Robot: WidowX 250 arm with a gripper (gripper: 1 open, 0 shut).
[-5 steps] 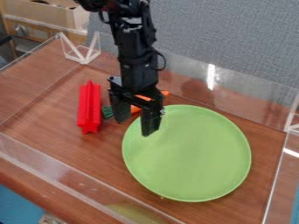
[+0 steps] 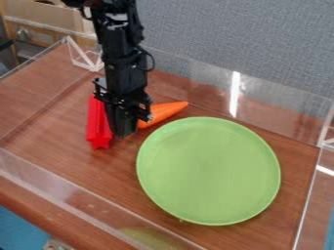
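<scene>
My black gripper [image 2: 120, 119] is low over the wooden table, between a red, long object [image 2: 98, 122] on its left and an orange carrot-like object [image 2: 166, 110] on its right. Its fingertips are dark and partly hard to make out; it looks shut, with nothing clearly held. Something green shows only faintly behind it, mostly hidden. A large green plate [image 2: 209, 171] lies to the lower right, clear of the gripper.
Clear plastic walls border the wooden table [image 2: 65, 171]. A white wire bracket [image 2: 85, 54] is at the back left, and a grey wall stands behind. The left part of the table is free.
My gripper has moved left from over the plate's upper left edge to beside the red object, uncovering more of the orange object. The plate and red object stay put.
</scene>
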